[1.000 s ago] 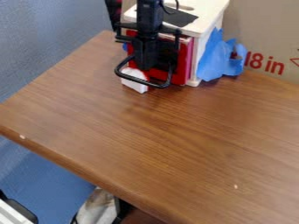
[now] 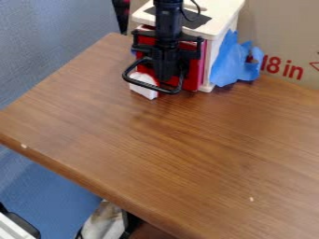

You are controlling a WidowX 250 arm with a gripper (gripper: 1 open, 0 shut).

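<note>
The black gripper [image 2: 162, 67] is at the top centre, in front of a white box [image 2: 208, 28] with a red front [image 2: 192, 77]. A white piece [image 2: 142, 92] sits low at the box's front left, behind and below the gripper's black loop. Whether the gripper is open or shut, or holds anything, cannot be made out.
The wooden table [image 2: 149, 159] is clear in the foreground, its left edge bordered by blue-grey fabric [image 2: 37, 56]. Blue material [image 2: 230, 65] hangs at the box's right side, and cardboard [image 2: 286, 42] stands behind.
The gripper has shifted very slightly at the box's front; otherwise little differs.
</note>
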